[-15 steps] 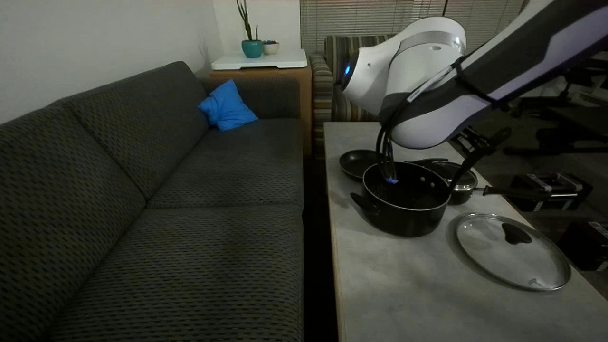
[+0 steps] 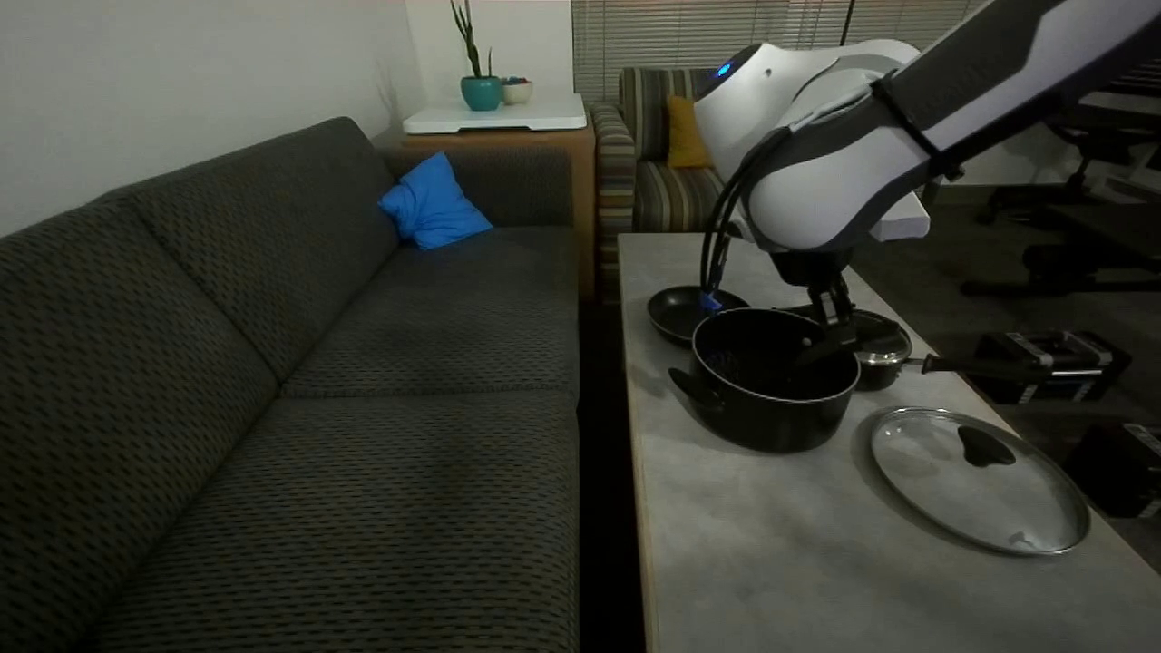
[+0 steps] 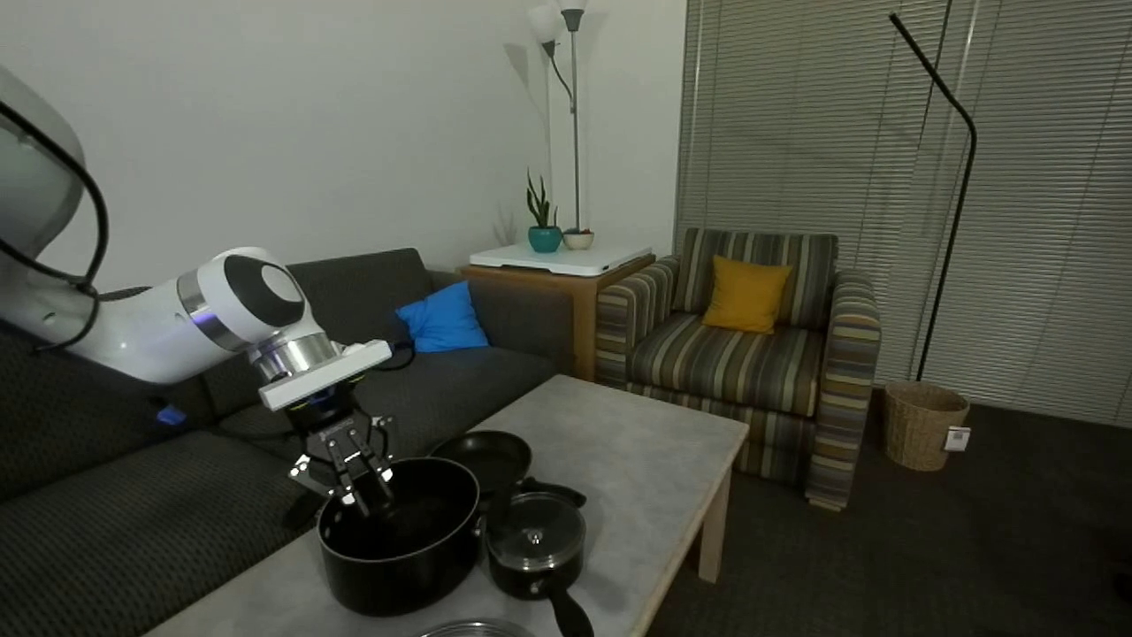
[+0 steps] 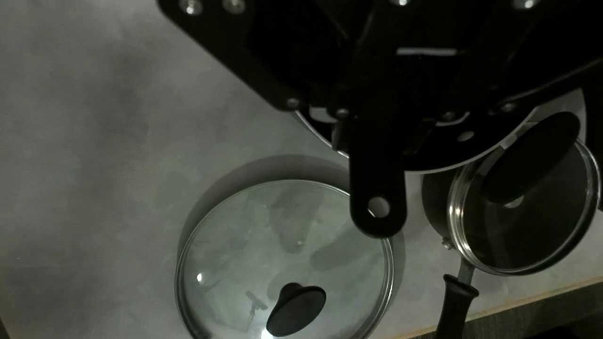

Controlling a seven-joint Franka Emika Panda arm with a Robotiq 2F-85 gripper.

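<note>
My gripper (image 2: 835, 316) points down over the large black pot (image 2: 778, 424), near its rim. It is shut on a black utensil (image 2: 835, 344), which lies slantwise across the pot's opening. In the wrist view the utensil's flat handle end (image 4: 378, 217), with a hole through it, sticks out past the gripper. The utensil's other end is lost in the dark of the pot. From the other side, the gripper (image 3: 366, 497) appears above the opening of the pot (image 3: 398, 584).
A glass lid (image 2: 947, 490) with a black knob lies flat on the table (image 2: 740, 544). Close beside the pot are a small lidded saucepan (image 3: 536, 541) and a frying pan (image 3: 488, 456). A sofa (image 2: 435, 479) runs along the table; the front table area is clear.
The arm's wrist has turned, and my gripper has come from the saucepan side to over the pot. The utensil has swung from sticking up beside the rim to lying across the pot's opening.
</note>
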